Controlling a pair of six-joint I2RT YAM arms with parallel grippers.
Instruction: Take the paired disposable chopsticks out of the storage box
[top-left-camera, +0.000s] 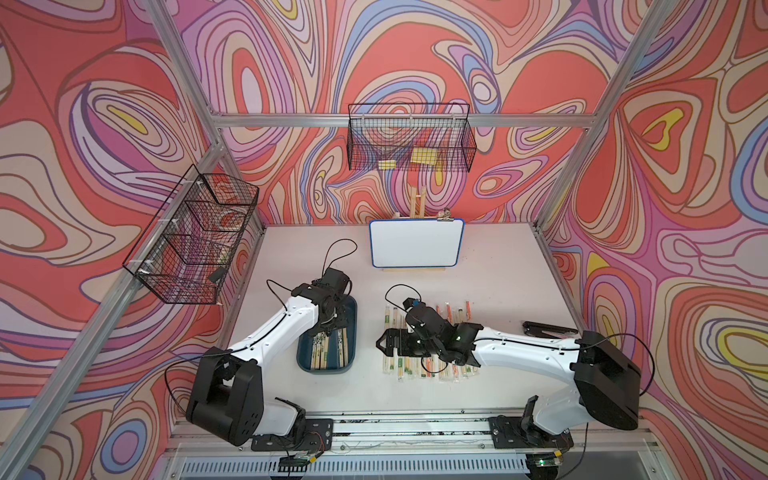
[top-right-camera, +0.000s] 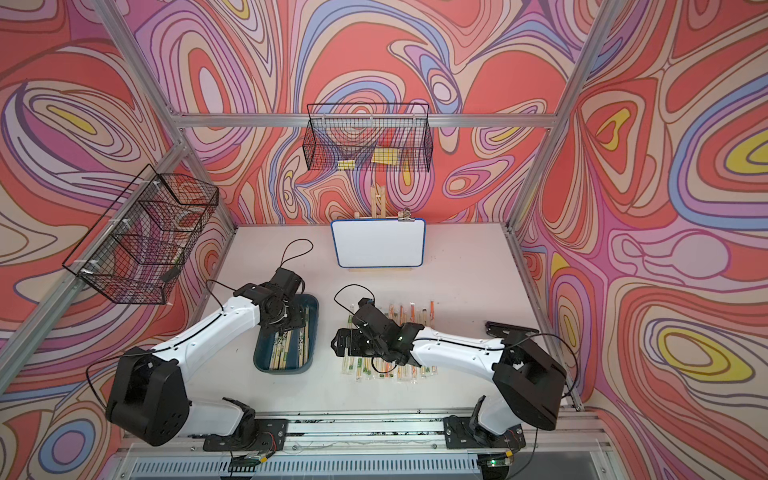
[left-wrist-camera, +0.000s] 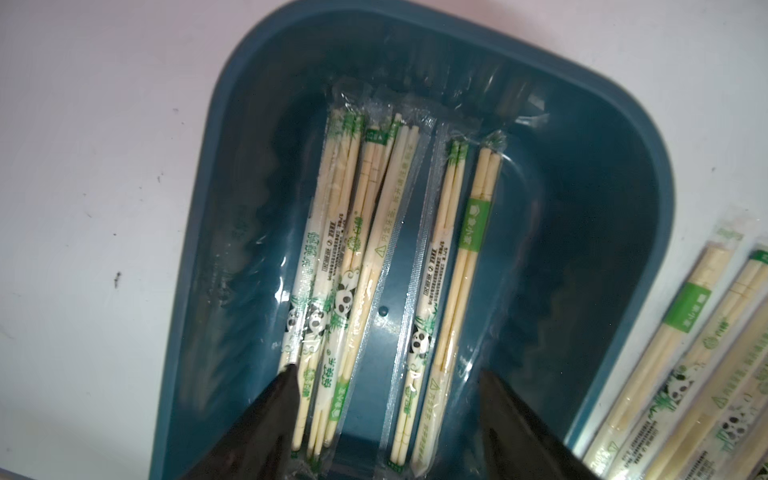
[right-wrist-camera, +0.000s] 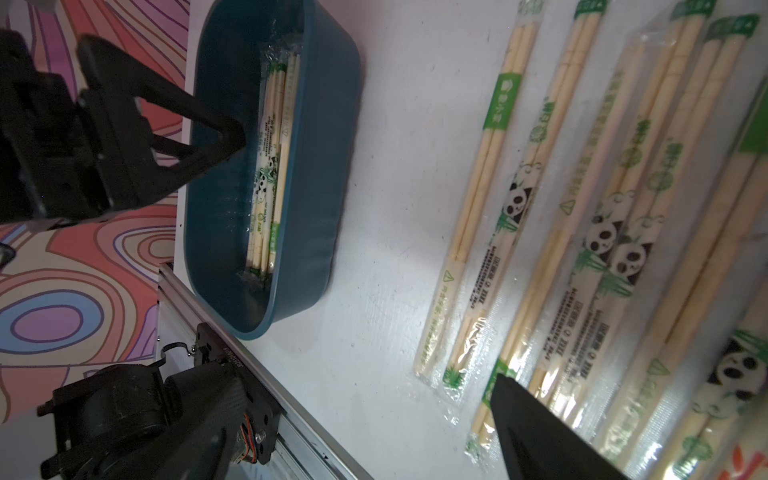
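The dark blue storage box (left-wrist-camera: 612, 104) holds several plastic-wrapped chopstick pairs: a bundle on the left and two pairs on the right, one of them the green-banded pair (left-wrist-camera: 460, 280). Over the box hangs my left gripper, its fingers apart with nothing gripped; the chopsticks lie below. In the right wrist view its dark fingers (right-wrist-camera: 192, 136) reach above the box rim. My right gripper stands open above the table, beside the row of laid-out chopstick pairs (right-wrist-camera: 488, 192), and holds nothing.
More wrapped pairs lie side by side to the right of the box, partly under the right arm. A whiteboard (top-left-camera: 416, 243) stands at the back, and a black object (top-left-camera: 549, 329) lies at the right. Wire baskets (top-left-camera: 412, 144) hang on the frame.
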